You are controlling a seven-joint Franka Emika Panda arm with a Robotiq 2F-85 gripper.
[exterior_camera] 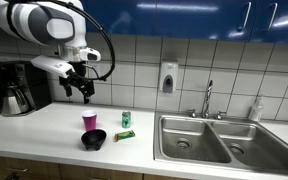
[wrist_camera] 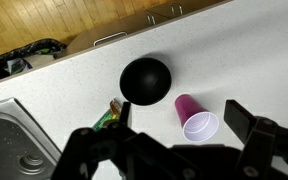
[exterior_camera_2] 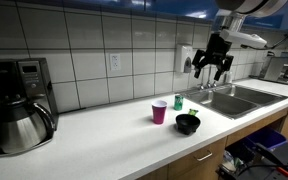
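High over the counter hangs my gripper (exterior_camera: 78,96), open with nothing between its fingers. Below it stands a magenta cup (exterior_camera: 89,119), white inside, its mouth facing up. A black bowl (exterior_camera: 94,140) sits nearer the counter's front edge. To its right lies a green packet (exterior_camera: 124,135), and farther back a green can (exterior_camera: 126,119) stands upright. In the wrist view the bowl (wrist_camera: 145,81) is ahead of the fingers, and the cup (wrist_camera: 198,121) shows toward the right finger. Part of the packet (wrist_camera: 111,114) appears by the left finger; the can is mostly hidden by the gripper.
A double sink (exterior_camera: 228,142) with a faucet (exterior_camera: 207,100) fills the right of the counter. A coffee maker with a steel carafe (exterior_camera_2: 24,122) stands at the far left. Blue cabinets (exterior_camera: 184,18) hang above. The counter's left stretch (exterior_camera_2: 94,150) is otherwise bare.
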